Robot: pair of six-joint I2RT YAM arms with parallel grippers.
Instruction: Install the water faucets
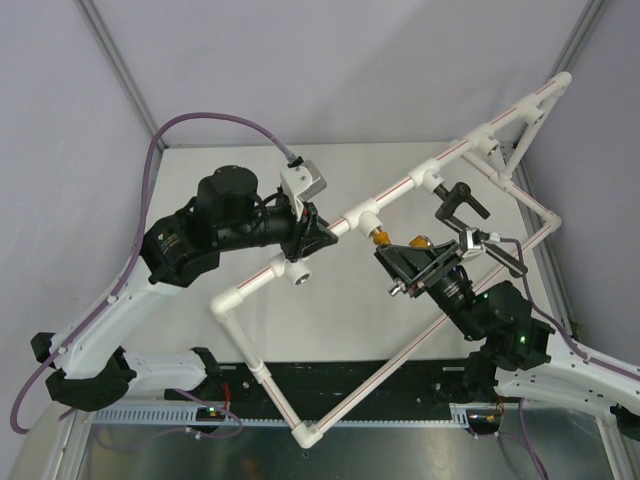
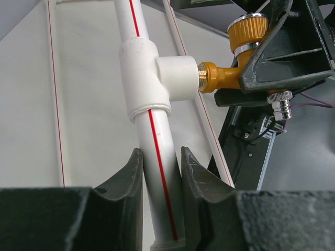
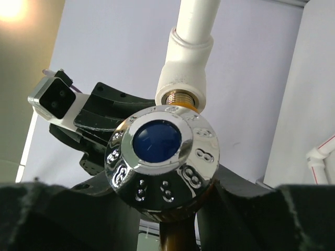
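Note:
A white pipe frame (image 1: 400,184) crosses the top view diagonally. My left gripper has its fingers around the upper pipe, beside a tee fitting (image 2: 144,78). My right gripper is shut on a brass faucet (image 2: 225,78) with a chrome cap and blue centre (image 3: 157,141). The faucet's threaded end (image 3: 178,98) sits at the mouth of the tee's white socket; how far it is in, I cannot tell.
Other tee sockets (image 1: 298,272) line the upper pipe. A dark T-shaped fitting (image 1: 455,205) hangs right of the faucet. The frame's lower pipe (image 1: 365,390) runs above the front edge.

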